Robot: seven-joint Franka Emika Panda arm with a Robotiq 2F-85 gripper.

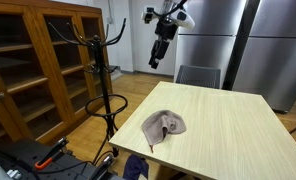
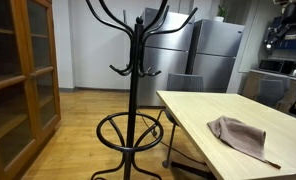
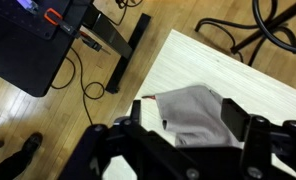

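A grey-brown cloth (image 1: 164,125) lies crumpled on the pale wooden table (image 1: 223,125), near its left edge. The second exterior view shows the cloth (image 2: 240,135) spread in folds, one end close to the table's near edge. Its small red tag (image 3: 148,97) sticks out at one corner in the wrist view. Well above the table hangs my gripper, its black fingers (image 3: 135,112) apart and nothing held. Part of the cloth shows between and beyond those fingers; the gripper's body hides some of it.
A black coat rack (image 1: 100,75) stands left of the table. A grey chair (image 1: 198,78) is at the far side, with steel fridges (image 1: 275,60) behind. Dark fabric (image 1: 135,167) shows below the table's near edge. The table's right half is bare.
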